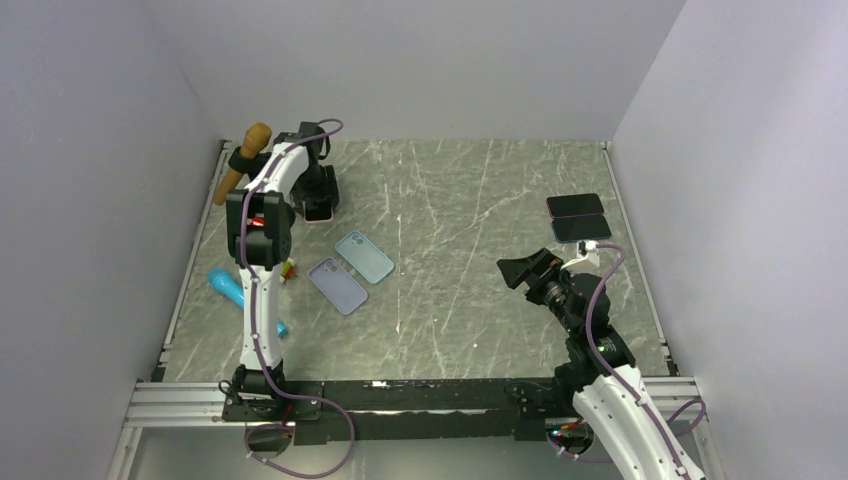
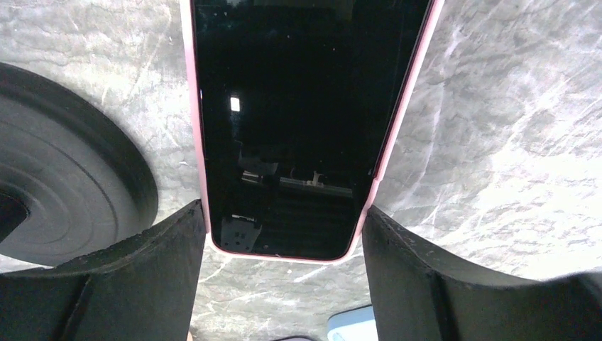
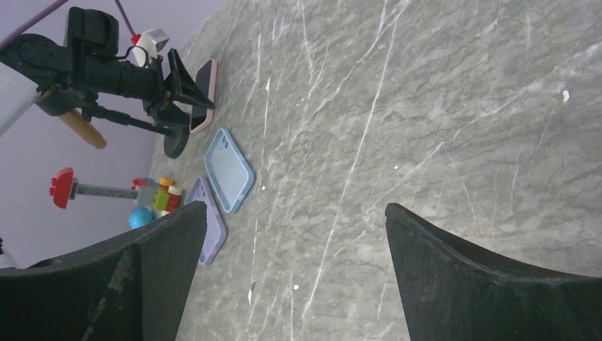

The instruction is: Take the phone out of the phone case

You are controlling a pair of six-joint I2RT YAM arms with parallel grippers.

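Note:
In the left wrist view a black phone [image 2: 298,121] in a pink case [image 2: 195,106] fills the middle, screen up. My left gripper is shut on it, a fingertip at each long side near the bottom end. In the top view it is at the back left, the phone [image 1: 318,210] partly hidden beneath it. My right gripper is open with nothing between its fingers, above the table at the right front in the top view.
Two empty cases, blue [image 1: 364,257] and lilac [image 1: 338,286], lie right of toys and a blue bottle [image 1: 226,286]. A wooden stick [image 1: 229,183] stands far left. Two dark phones [image 1: 575,206] lie at back right. The middle is clear.

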